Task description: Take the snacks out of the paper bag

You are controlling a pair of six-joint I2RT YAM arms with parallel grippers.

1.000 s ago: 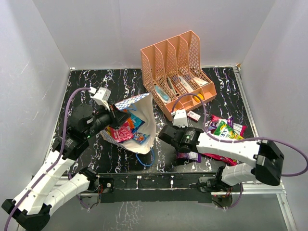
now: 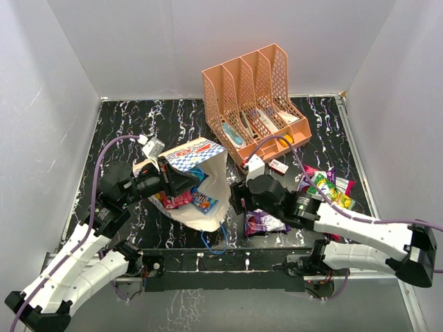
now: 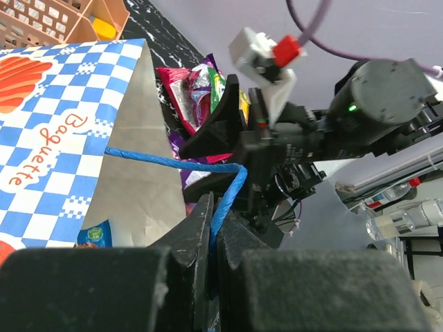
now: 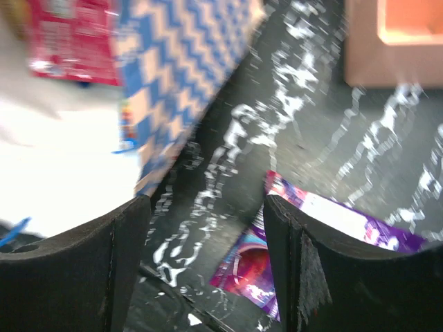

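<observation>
The paper bag [image 2: 217,183] lies on its side, its mouth facing the front, with a blue-checked panel on top. Inside it, a red packet [image 2: 178,200] and a blue packet [image 2: 203,201] show. My left gripper is shut on the bag's blue cord handle [image 3: 173,163], which runs up between its fingertips. Just right of the bag's mouth is my right gripper, its fingers apart with nothing between them. Beneath it on the table, a purple packet [image 4: 259,266] lies outside the bag. More taken-out snack packets [image 2: 325,188] are piled at the right.
An orange slotted rack [image 2: 249,97] holding small items stands behind the bag. A small white box [image 2: 278,167] lies in front of it. Dark marbled table [image 2: 183,117] is otherwise bare behind the bag. A second blue handle [image 2: 216,250] hangs towards the front edge.
My left gripper and the bag's upper edge have shifted slightly right, and the panel on top now shows more. The right gripper has tilted, with its arm swung outward after a move inward.
</observation>
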